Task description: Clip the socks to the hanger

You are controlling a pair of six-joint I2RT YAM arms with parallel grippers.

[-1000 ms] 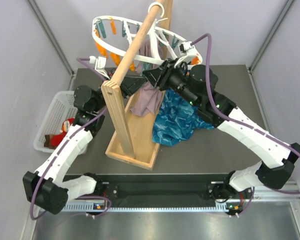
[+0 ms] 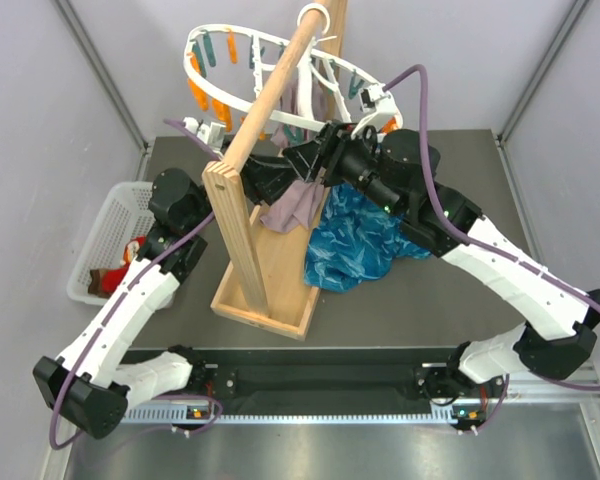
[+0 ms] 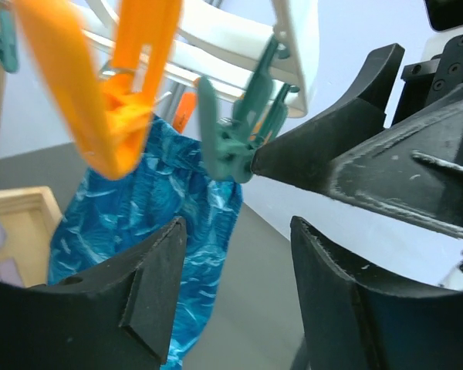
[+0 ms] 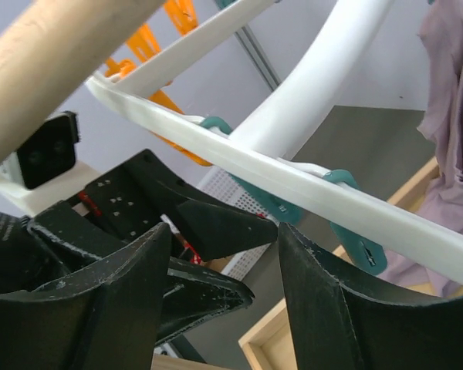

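The white round hanger (image 2: pixel 210 95) hangs from a wooden bar, with orange and teal clips along it. My left gripper (image 2: pixel 285 170) is beside the bar, under the hanger; in its wrist view an orange clip (image 3: pixel 112 123) and a teal clip (image 3: pixel 228 146) are close above its part-spread fingers. My right gripper (image 2: pixel 305 150) is at the hanger's front, open, its fingertips near the left gripper and below the white ring in its own view. No sock is visible between either gripper's fingers. A white basket (image 2: pixel 100 220) at left holds red items, possibly socks.
The wooden frame (image 2: pixel 235 240) stands on a tray base in the middle. Pink cloth (image 2: pixel 285 210) hangs behind it, and blue crumpled fabric (image 2: pixel 360 250) lies to its right. Grey table surface is clear at front right.
Both arms have shifted slightly near the hanger, the right arm's elbow now slightly further out to the right than about a second ago. The hanger and clips have moved slightly.
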